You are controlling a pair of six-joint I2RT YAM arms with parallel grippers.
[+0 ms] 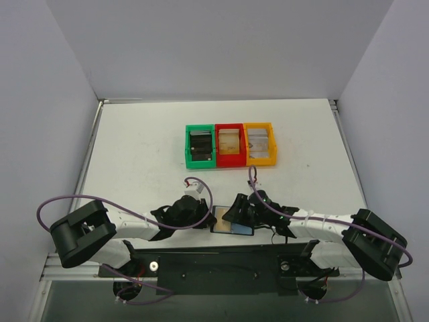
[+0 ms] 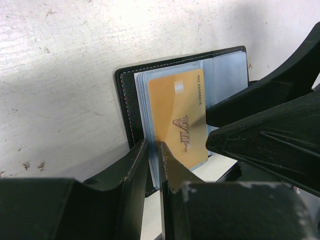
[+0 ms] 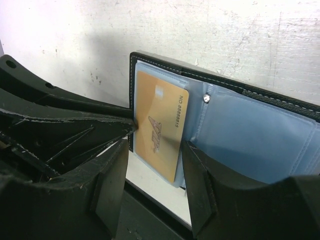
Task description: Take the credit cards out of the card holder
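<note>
A black card holder lies open on the table, with clear plastic sleeves and a gold card numbered in its left section, also seen as the gold card (image 3: 159, 120) in the right wrist view. My left gripper has its fingertips close together at the card's left edge; whether anything is between them cannot be told. My right gripper stands open over the card, one fingertip at the card's right side by the sleeve.
Green (image 1: 189, 147), red (image 1: 230, 161) and orange (image 1: 268, 161) trays with card-like contents stand behind the holder. The table either side of them is clear.
</note>
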